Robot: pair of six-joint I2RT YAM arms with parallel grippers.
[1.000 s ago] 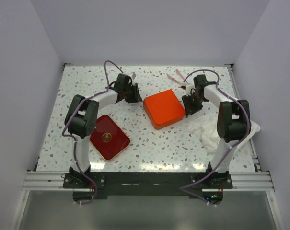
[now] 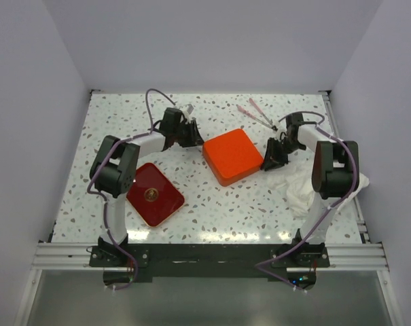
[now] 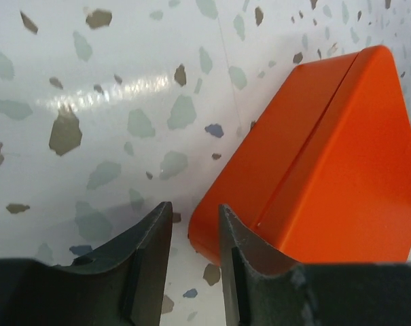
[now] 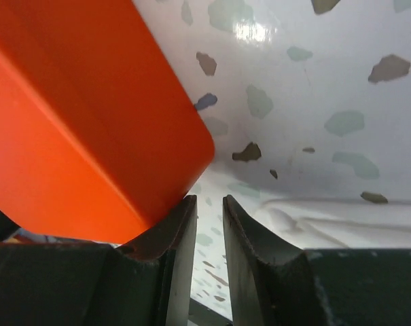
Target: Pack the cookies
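An orange box lies at the middle of the table, a seam along its side in the left wrist view. My left gripper is at its upper-left corner, with open fingers beside the box. My right gripper is low at the box's right corner; in the right wrist view its fingers are slightly apart beside the box, with nothing seen held between them. A dark red tray with a gold emblem lies at lower left.
A crumpled white cloth lies at the right, beneath my right arm. Thin pink and pale sticks lie at the back. The front middle of the table is clear.
My right gripper has moved slightly down at the box's lower right corner. The box sits very slightly lower in the top view. The left arm is nearly still.
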